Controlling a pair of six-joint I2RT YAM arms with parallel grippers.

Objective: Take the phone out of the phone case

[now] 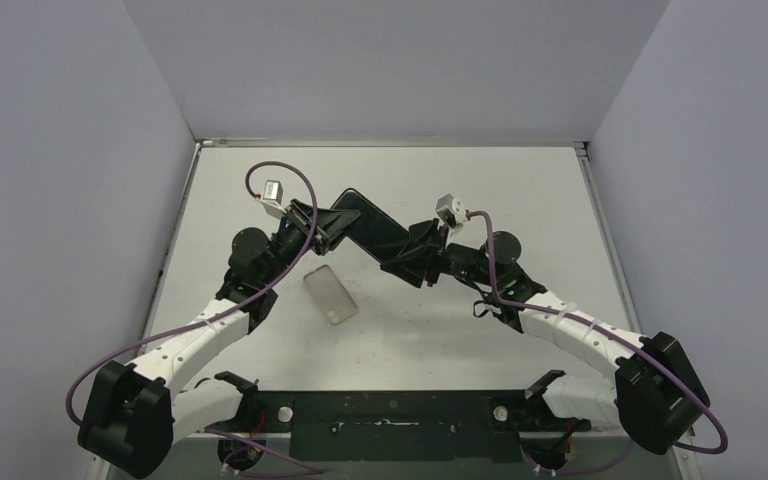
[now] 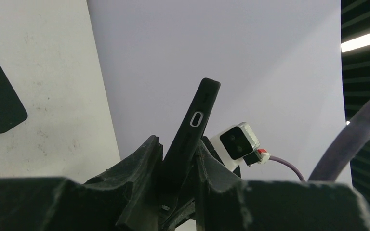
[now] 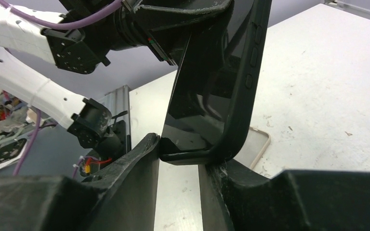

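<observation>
A phone (image 1: 372,228) with a dark screen is held in the air, tilted, in its black case (image 3: 243,103). My left gripper is shut on the cased phone at its upper-left end. The case's narrow edge with a port cut-out (image 2: 196,119) faces the left wrist camera. At the phone's opposite end is my right gripper, its fingers part open with a gap between them. In the right wrist view the case's end lies just beyond those fingertips; whether they touch it I cannot tell. Case and screen appear still together there.
A clear case with a pale rim (image 1: 330,295) lies on the white table below my left gripper. Another flat black object (image 2: 1,91) rests on the table, mostly hidden behind my right gripper from above. The table's right and far parts look clear.
</observation>
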